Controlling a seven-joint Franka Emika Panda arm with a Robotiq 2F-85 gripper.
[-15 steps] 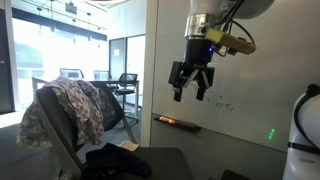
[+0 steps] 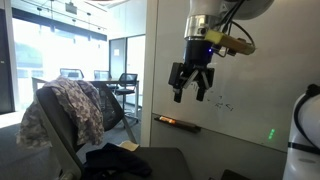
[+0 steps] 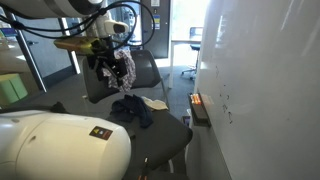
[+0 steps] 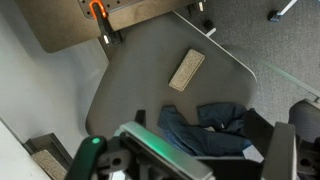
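Observation:
My gripper (image 2: pixel 189 96) hangs in the air in front of the whiteboard, its fingers apart and nothing visible between them. Below it, in the wrist view, a dark chair seat (image 4: pixel 140 85) bears a beige rectangular piece (image 4: pixel 186 70). Crumpled dark blue cloth (image 4: pixel 205 132) lies beside that piece, partly hidden by the gripper. Over the chair's back drapes a patterned cloth (image 2: pixel 72 110), which in exterior view 2 is partly behind my gripper. The gripper touches none of these things.
A large whiteboard (image 2: pixel 265 95) stands close by, with an orange item (image 2: pixel 178 122) on its ledge. The wrist view shows a perforated strip (image 4: pixel 140 12) with an orange-handled tool (image 4: pixel 98 10) along its upper edge. More chairs (image 2: pixel 127 82) stand farther back.

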